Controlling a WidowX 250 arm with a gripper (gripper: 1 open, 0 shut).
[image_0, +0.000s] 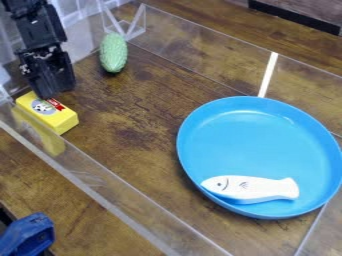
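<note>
My black gripper (48, 82) hangs at the upper left, low over the back end of a yellow box (48, 118) with a red and white label. Its fingertips are dark and partly blurred into the background; whether they touch the box I cannot tell. A white fish-shaped object (249, 187) lies in a blue plate (254, 140) on the right. A green bumpy vegetable-like object (114, 52) lies near the back left, right of the gripper.
Clear plastic walls run along the left and lower-left edges of the wooden surface (140, 120). A blue object (24, 236) sits at the bottom left corner. The middle of the surface is clear.
</note>
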